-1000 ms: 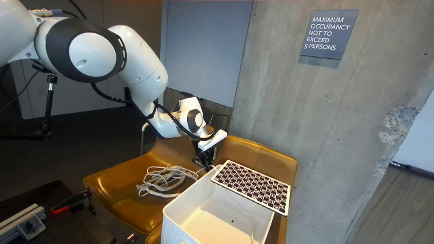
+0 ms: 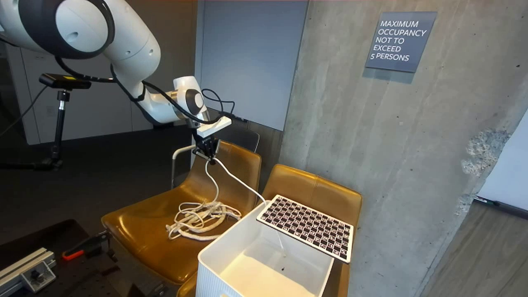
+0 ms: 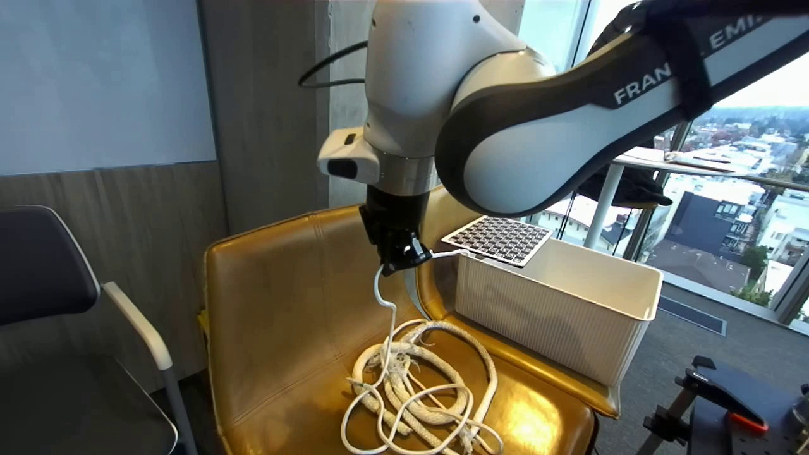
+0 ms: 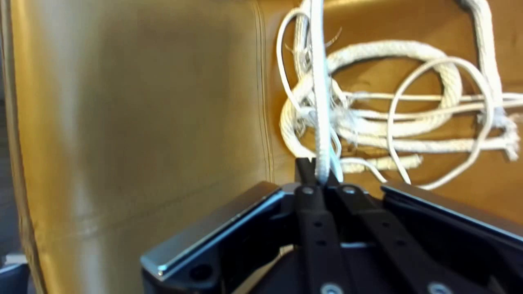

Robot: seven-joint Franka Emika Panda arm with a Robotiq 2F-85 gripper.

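My gripper (image 2: 211, 159) is raised over the gap between the chair's seat and backrest, shut on a thin white cord (image 2: 238, 180). One length of the cord drops from the fingertips to a coil of white rope (image 2: 200, 218) on the tan chair seat. The other length slants over the rim of the white box (image 2: 210, 257), and a short piece hangs inside it. Up close in the wrist view, the cord (image 4: 319, 98) meets the closed fingertips; the thick rope (image 4: 407, 49) lies beyond, tangled with thinner loops.
A checkered board (image 2: 309, 227) rests across the back corner of the box, beside the cord. The box floor looks mostly bare. Behind stands a concrete wall (image 2: 396, 148), and the backrest (image 3: 296, 280) rises close to my gripper.
My arm has moved up and to the left, away from the box. The cord now stretches from gripper to box rim, and less of it hangs inside the box.
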